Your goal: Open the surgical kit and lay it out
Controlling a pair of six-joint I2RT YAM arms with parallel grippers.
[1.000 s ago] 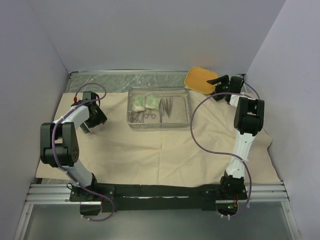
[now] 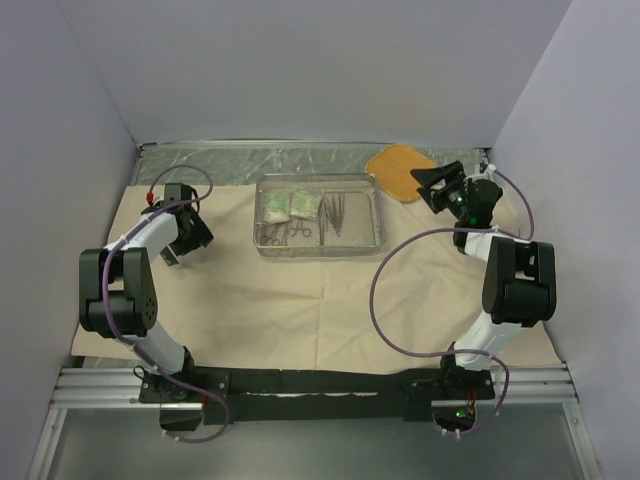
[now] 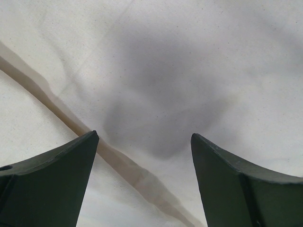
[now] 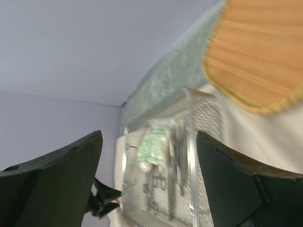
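A wire mesh tray (image 2: 377, 225) stands open on the cream cloth (image 2: 290, 320) at the centre back. Two green-and-white gauze packs (image 2: 290, 206), scissors (image 2: 299, 229) and several slim metal instruments (image 2: 335, 211) lie inside it. My right gripper (image 2: 432, 185) is open and empty, right of the tray; its wrist view shows the mesh wall (image 4: 193, 156) past the fingers. On the left of the cloth my left gripper (image 2: 193, 243) hangs with a gap between its fingers. Only fabric (image 3: 151, 94) with a fold shows beneath that gap.
An orange ribbed mat (image 2: 400, 170) lies at the back, right of the tray, partly over the greenish table surface (image 2: 225, 165). Cloth in front of the tray is bare. Walls bound the back and both sides.
My right arm has drawn back toward its base and bent, its gripper now clear of the orange mat. The mat sits slightly lower and more turned. The left arm looks unchanged.
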